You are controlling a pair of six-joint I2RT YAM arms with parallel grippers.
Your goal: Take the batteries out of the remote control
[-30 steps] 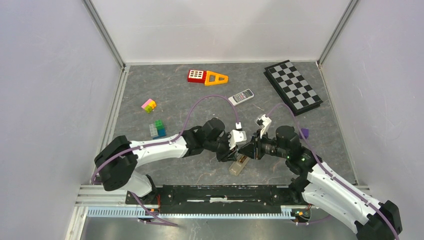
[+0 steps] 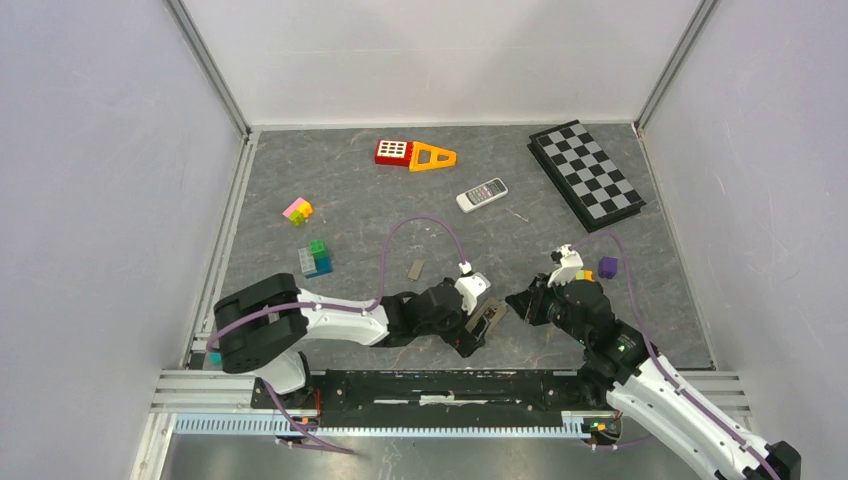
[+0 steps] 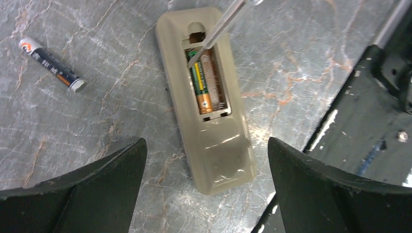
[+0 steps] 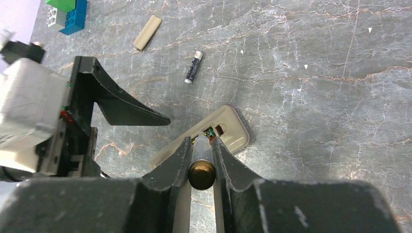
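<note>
The tan remote control lies back-up on the table, its battery compartment uncovered. Inside sits one green, black and orange battery; the slot beside it looks empty. A loose dark battery rests on the table to the left, and the tan cover lies farther off. My left gripper stands open over the remote's lower half, one finger showing in the right wrist view. Between the right gripper's fingers is a thin metal tool, whose tip reaches across the compartment in the left wrist view.
A white remote, a red and yellow toy and a checkered board lie toward the back. Toy blocks sit at the left, a purple block at the right. The table's middle is mostly bare.
Both arms were close together over the remote; the right one has drawn back rightward. The left came over the remote. The remote has shifted slightly to the right.
</note>
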